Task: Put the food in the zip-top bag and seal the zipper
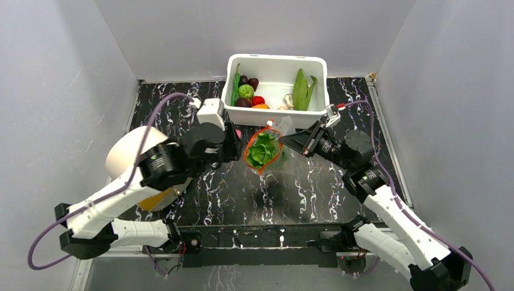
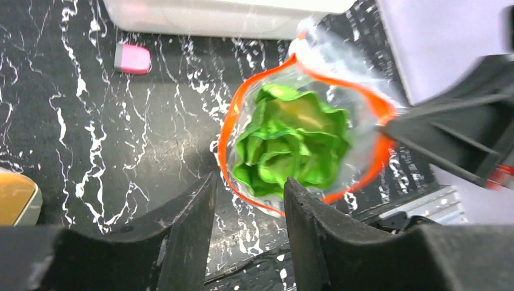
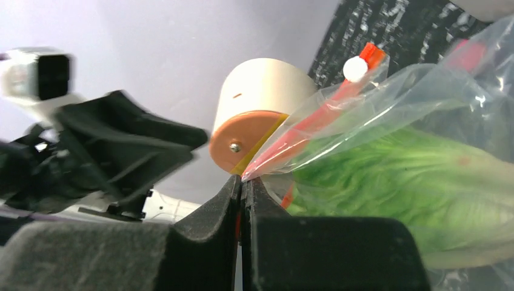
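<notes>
A clear zip top bag with an orange-red zipper rim (image 2: 226, 133) hangs with its mouth spread open above the table. Inside it sits a green leafy vegetable (image 2: 288, 148). My right gripper is shut on the edge of the bag's rim, at the bag's right side in the top view. Near one end of the zipper is a white slider (image 3: 355, 69). My left gripper is open to the left of the bag, its fingertips apart, with the bag's edge seen between them. The top view hides its fingertips behind the arm.
Behind the bag stands a white bin (image 1: 277, 63) holding several vegetables. A small pink block (image 2: 133, 59) lies in front of the bin. A cream roll-shaped holder (image 1: 130, 151) stands at the left. The dark marbled table's front middle is clear.
</notes>
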